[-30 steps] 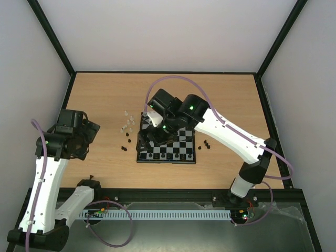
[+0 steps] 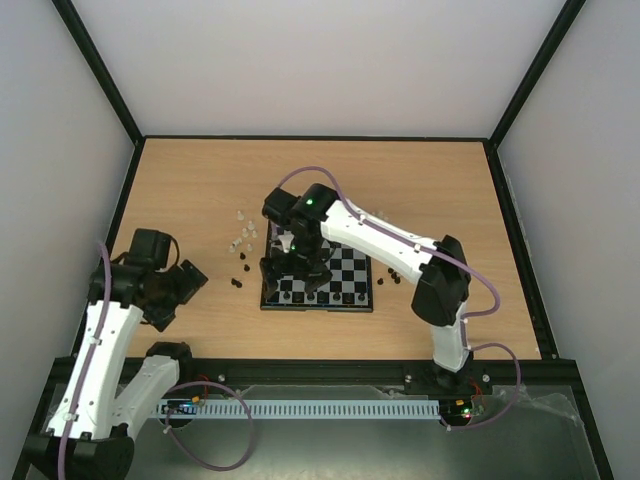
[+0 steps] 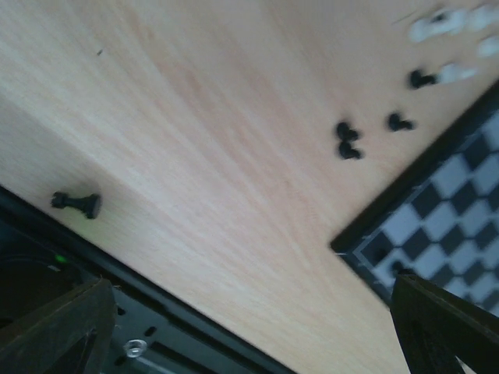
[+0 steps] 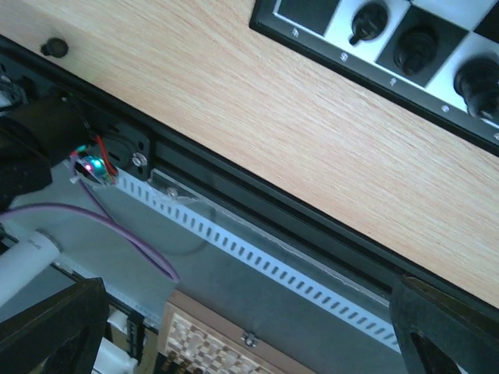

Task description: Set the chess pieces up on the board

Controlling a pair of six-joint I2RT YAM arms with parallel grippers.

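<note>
The chequered board lies mid-table with several black pieces along its front row, such as a black pawn and a taller black piece. Over the board hovers my open right gripper, empty between its fingers, covering part of the squares. My left gripper is open and empty above the table's left side. Near the front edge a single black piece lies on its side; the left arm hides it from the top view. Loose black pieces and white pieces lie left of the board.
More black pieces rest right of the board. A black frame rail borders the table's front, with a perforated metal strip beyond it. Bare wood is free at the back and right.
My left gripper has moved right and toward the front edge. The right arm has folded inward to the left, its gripper staying over the board and shifting slightly. No piece has visibly moved.
</note>
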